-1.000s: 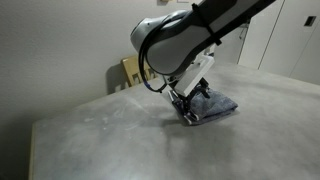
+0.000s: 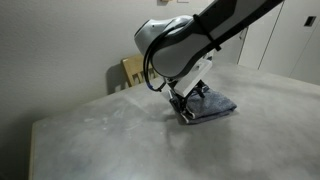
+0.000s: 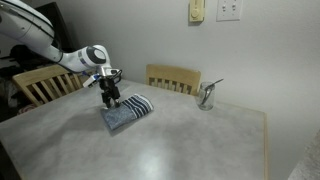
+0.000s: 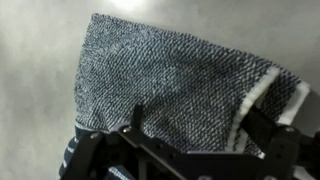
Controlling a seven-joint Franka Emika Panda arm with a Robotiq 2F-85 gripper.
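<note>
A folded dark blue-grey cloth [image 4: 185, 85] with white stripes near one edge lies on the table. In the wrist view it fills much of the picture, and my gripper stands open over its lower part. One of the fingers [image 4: 262, 130] is beside the white-striped edge; the other is over plain weave. From the second exterior view, the gripper [image 3: 110, 101] is at the cloth's [image 3: 124, 114] far left side. Whether the fingertips touch the fabric I cannot tell. The arm partly hides the cloth [image 2: 215, 105] in the first exterior view.
A clear glass [image 3: 207, 98] with a utensil in it stands towards the back of the table. Wooden chairs [image 3: 172, 78] are at the table's edge by the wall. The table [image 3: 200, 140] is clear in front and to the right.
The arm has shifted slightly to the right in the first exterior view. The cloth shows no clear movement.
</note>
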